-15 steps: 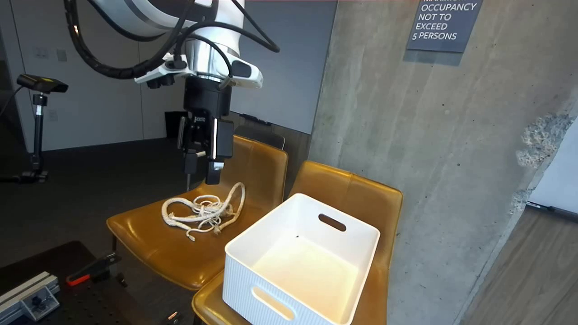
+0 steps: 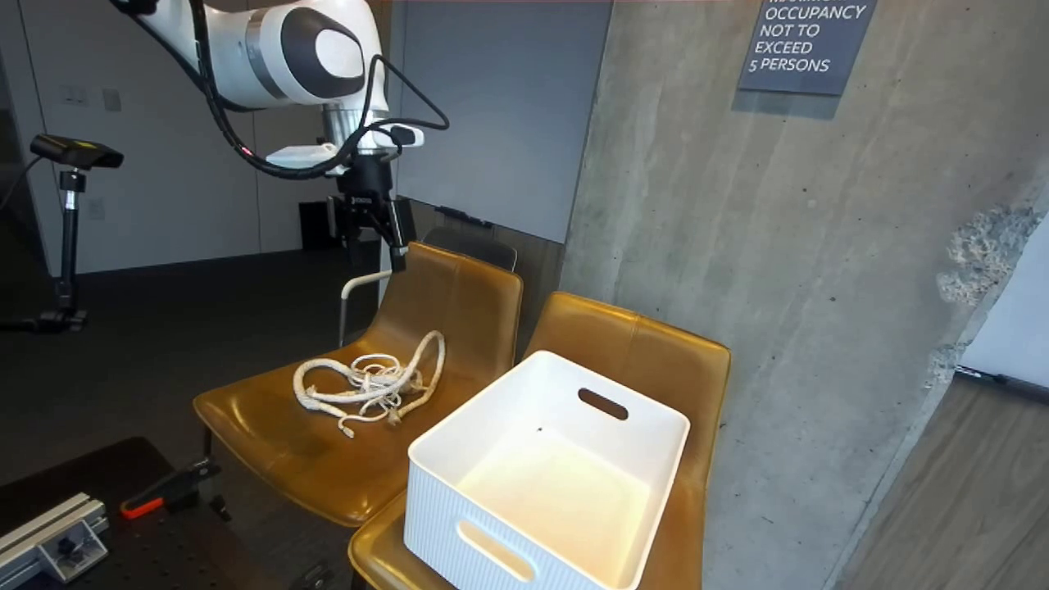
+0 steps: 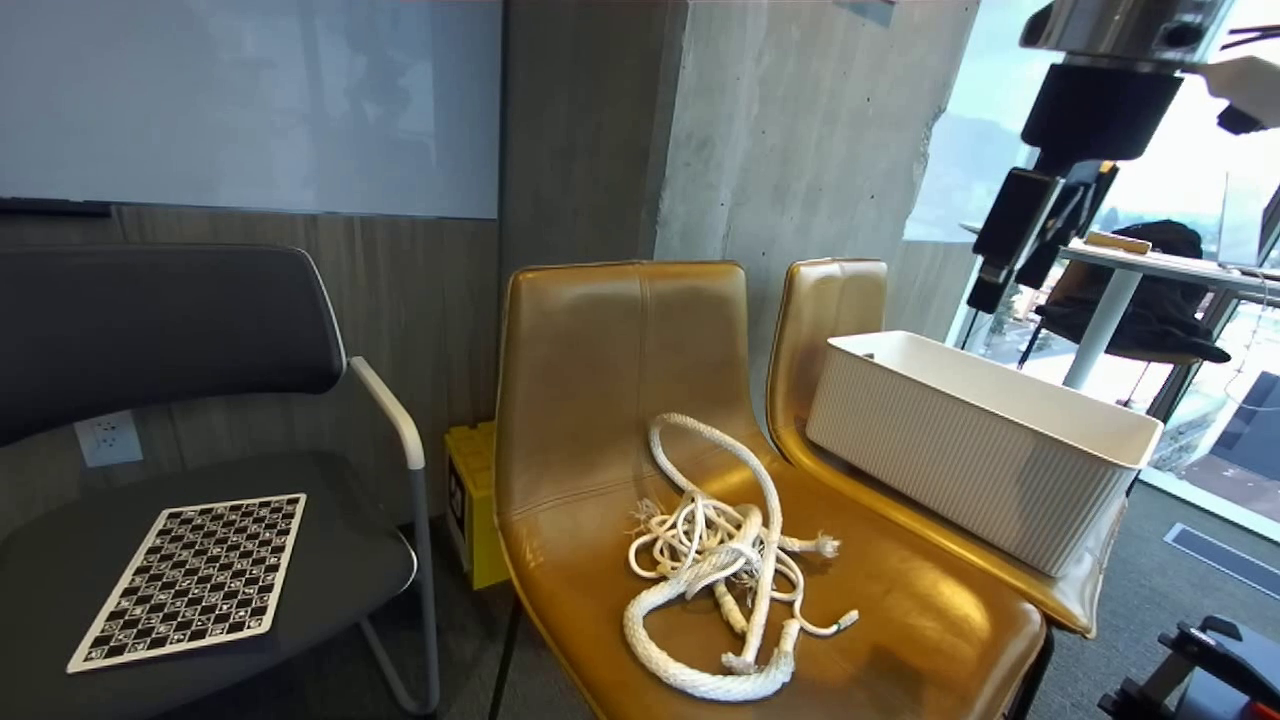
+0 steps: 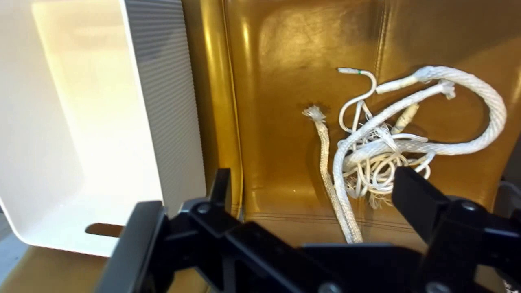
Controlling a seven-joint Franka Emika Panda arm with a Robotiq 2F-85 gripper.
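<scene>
A loose tangle of white rope (image 3: 705, 564), thick braid mixed with thinner cord, lies on the seat of a tan leather chair (image 2: 295, 442). On the neighbouring tan chair stands a white ribbed bin (image 2: 452, 531), empty inside, with handle slots in its ends. My gripper (image 2: 371, 246) hangs above the chairs, pointing down and clear of both rope and bin. Its black fingers (image 4: 222, 188) are spread wide in the wrist view, nothing held between them. From above, the rope (image 4: 469, 146) shows right of centre and the bin (image 4: 171, 107) at the left.
Behind the chairs rises a concrete wall (image 2: 836, 295). A dark chair (image 3: 168, 360) bearing a checkered board (image 3: 198, 582) stands to the left in exterior view 2. A dark table (image 2: 177, 546) with a clamp occupies the lower left of exterior view 1.
In exterior view 1 the arm and gripper have moved up and farther back, appearing smaller. Rope and bin have stayed where they were.
</scene>
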